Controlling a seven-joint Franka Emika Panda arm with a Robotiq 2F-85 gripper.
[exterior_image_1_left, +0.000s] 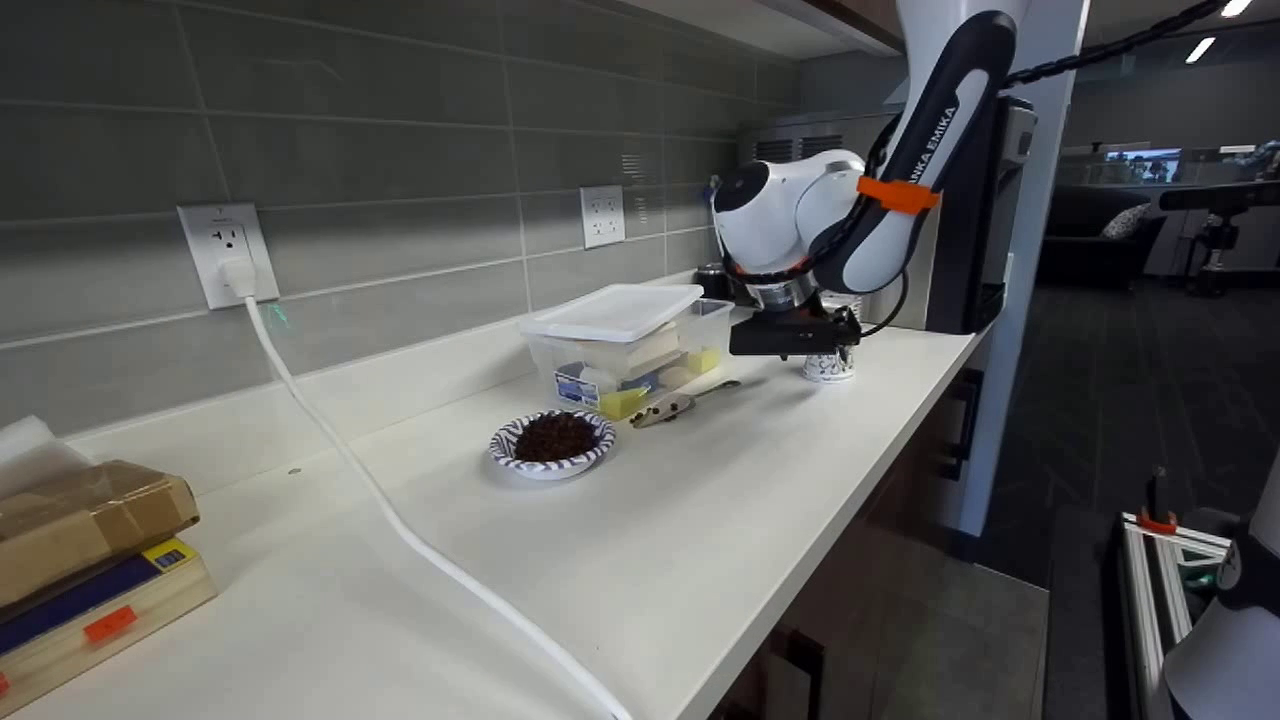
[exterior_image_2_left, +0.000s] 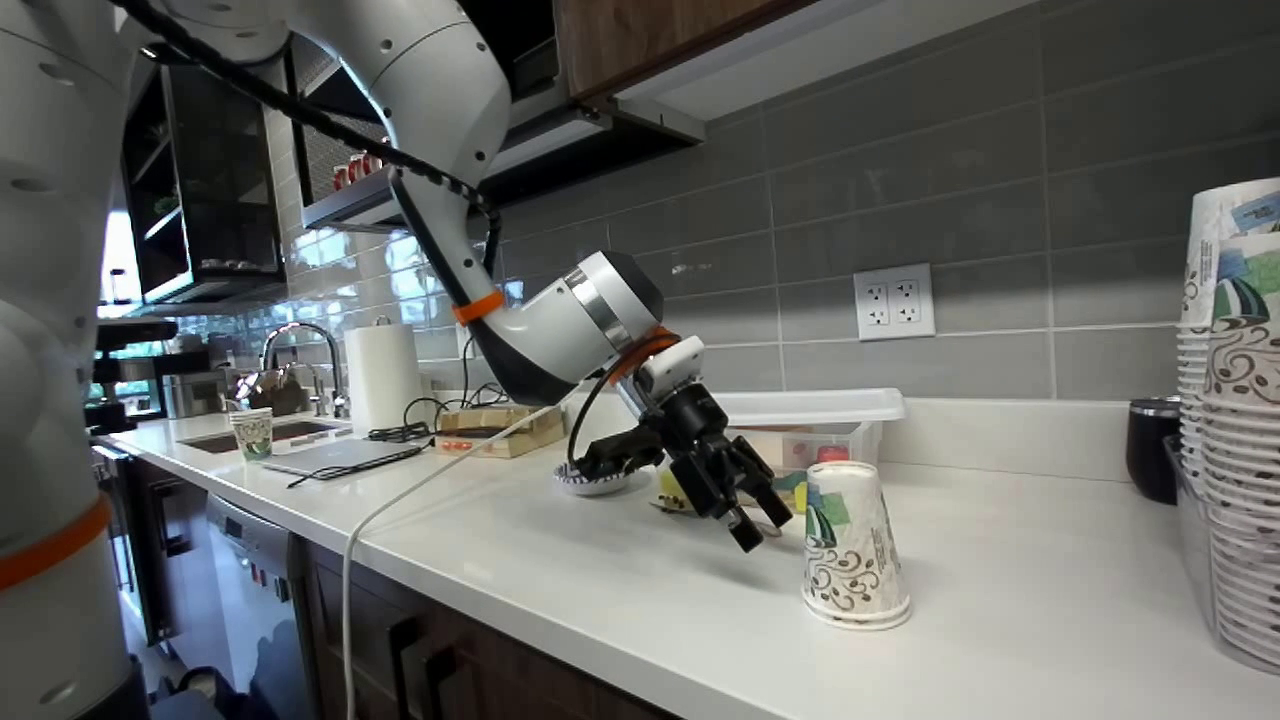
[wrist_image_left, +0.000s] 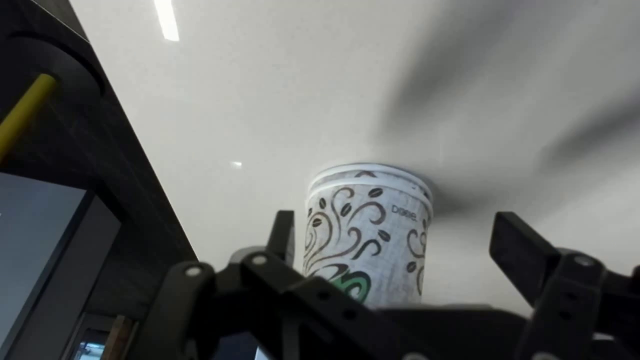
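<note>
An upside-down paper cup (exterior_image_2_left: 854, 546), patterned with coffee-bean swirls, stands on the white counter; a second rim shows at its base. My gripper (exterior_image_2_left: 758, 516) is tilted beside it in exterior view 2, its fingers apart and short of the cup. In the wrist view the cup (wrist_image_left: 367, 231) shows between the fingers of my gripper, nearer to the left one, and its lower part in that view is hidden behind the gripper body. Exterior view 1 has the gripper in front of the cup (exterior_image_1_left: 828, 364), covering its upper part.
A patterned bowl of dark bits (exterior_image_1_left: 554, 438) and a scoop (exterior_image_1_left: 663, 409) lie on the counter near a lidded clear bin (exterior_image_1_left: 618, 348). Tall cup stacks (exterior_image_2_left: 1242, 444) and a black tumbler (exterior_image_2_left: 1152, 450) stand farther along. The counter's front has a stack of boxes on it and a white cable running over its edge.
</note>
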